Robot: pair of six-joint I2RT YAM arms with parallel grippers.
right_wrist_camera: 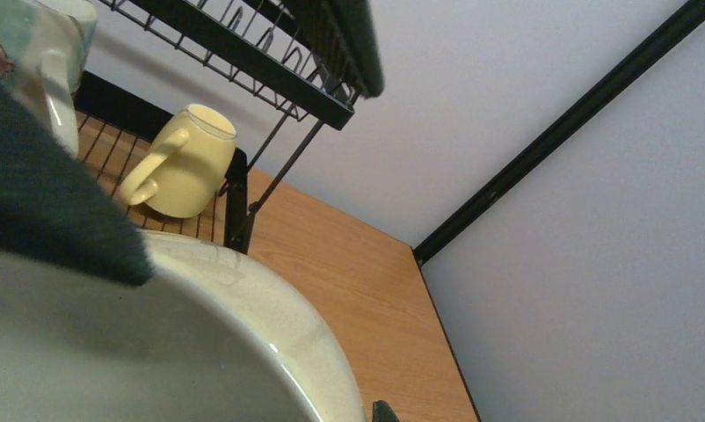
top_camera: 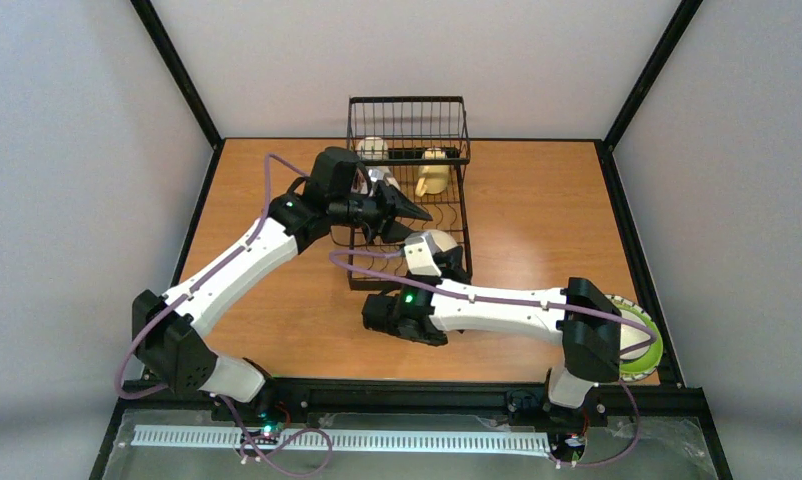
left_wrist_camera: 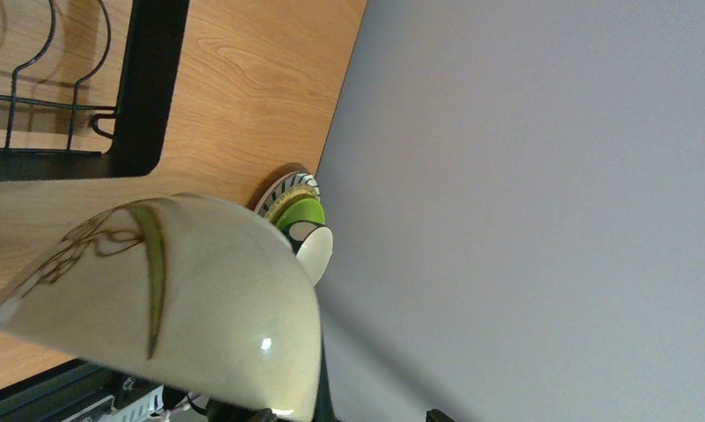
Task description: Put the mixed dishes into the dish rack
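Note:
My right gripper [top_camera: 455, 263] is shut on a cream bowl [top_camera: 441, 240] over the front part of the black dish rack [top_camera: 468, 225]. The bowl [right_wrist_camera: 270, 325] fills the lower left of the right wrist view, its opening facing the camera and the grip itself hidden. My left gripper [top_camera: 414, 224] stands open close by the bowl, its fingers [right_wrist_camera: 59, 193] spread and one crossing in front of the rim; contact cannot be told. In the left wrist view the bowl [left_wrist_camera: 235, 290] shows its painted outside. A yellow mug [right_wrist_camera: 191, 163] and a pale patterned mug [right_wrist_camera: 54, 61] stand in the rack.
Stacked dishes [top_camera: 649, 350] with a green bowl lie at the table's right front corner, partly behind the right arm. An upper rack shelf [right_wrist_camera: 243, 66] overhangs the mugs. Table on both sides of the rack is largely clear.

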